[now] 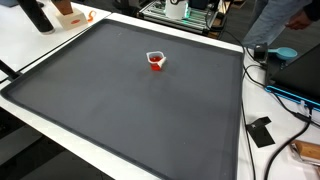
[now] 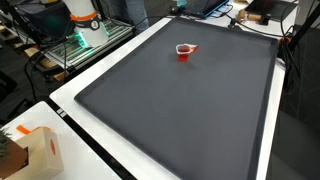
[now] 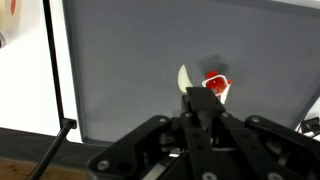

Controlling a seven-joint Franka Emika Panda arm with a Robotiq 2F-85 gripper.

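A small white cup (image 1: 150, 55) with red contents (image 1: 155, 66) sits on the dark grey mat, towards its far side in exterior view 1. Exterior view 2 has the same cup (image 2: 181, 47) near the mat's top edge. Seen from the wrist, its red contents (image 3: 214, 83) lie just beyond and right of my gripper, which partly covers the cup. The gripper is shut. A thin, curved white piece (image 3: 184, 78) sticks out past its dark fingers; what it is cannot be made out. Neither exterior view has the gripper in it.
The grey mat (image 1: 130, 100) is otherwise bare, with wide free room around the cup. Cables (image 1: 285, 140) and a black patch (image 1: 260, 131) lie right of it. A wooden-coloured box (image 2: 45, 157) stands at the lower left in exterior view 2.
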